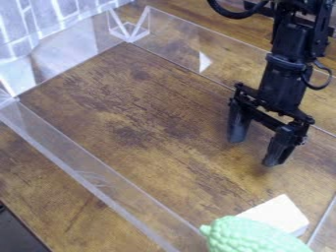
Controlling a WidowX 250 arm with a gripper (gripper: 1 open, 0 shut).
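Observation:
My black gripper (257, 140) hangs low over the wooden floor (132, 138) at the right of the camera view, its two fingers spread open with nothing visible between them. Below it at the bottom right lie a pale green bumpy object (250, 236) and a white block (276, 213), both apart from the fingers.
Clear plastic walls (79, 177) enclose the work area on the left, back and right. A grey-blue cloth with a white brick pattern (39, 22) lies beyond the back left corner. The middle and left of the floor are bare.

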